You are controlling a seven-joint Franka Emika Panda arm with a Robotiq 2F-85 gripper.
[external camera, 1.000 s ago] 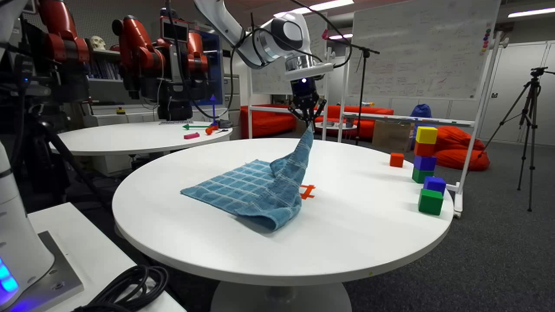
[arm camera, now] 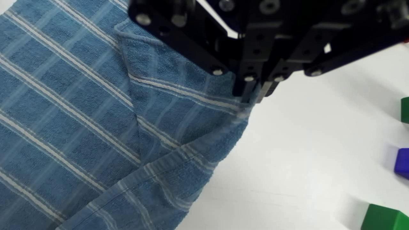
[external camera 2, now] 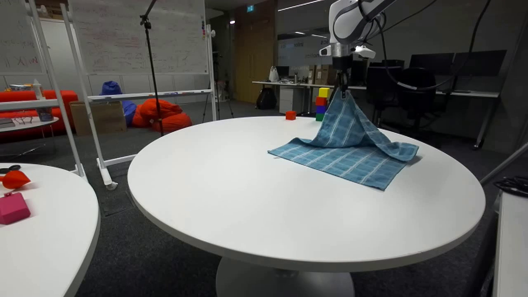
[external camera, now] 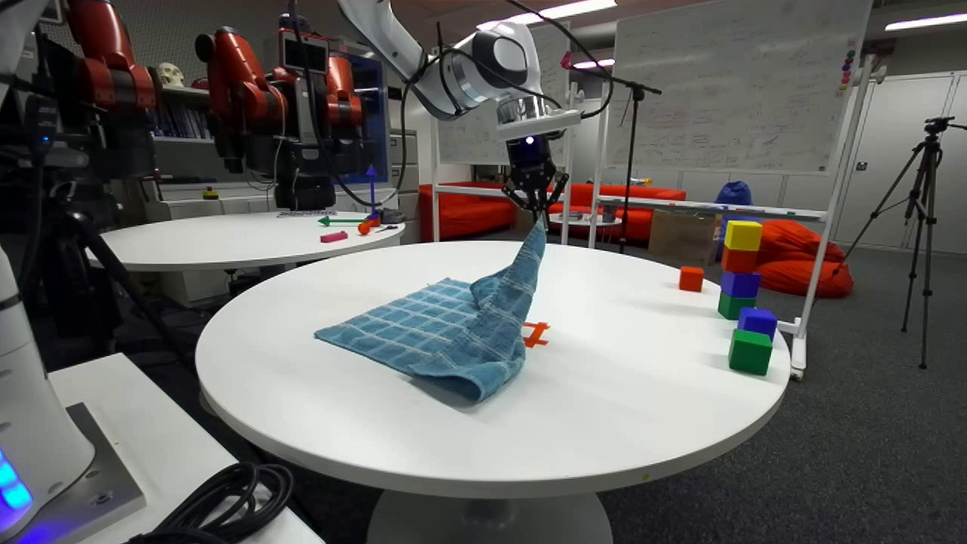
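Note:
A blue checked towel (external camera: 408,326) lies partly flat on the round white table (external camera: 625,399), one part pulled up into a peak. At the top of that peak my gripper (external camera: 542,217) is shut on the cloth, well above the table. From the other side, the second exterior view shows the raised towel (external camera 2: 346,121) hanging like a tent under the gripper (external camera 2: 343,94). In the wrist view the towel (arm camera: 69,95) fills the left, with a fold running up to the gripper, whose fingertips pinch its edge.
Toward the table's right edge stand a stack of coloured blocks (external camera: 741,261), a lone red block (external camera: 690,278), a blue block (external camera: 758,321) and a green block (external camera: 750,352). Red tape (external camera: 536,334) marks the table beside the towel. The table's front is clear.

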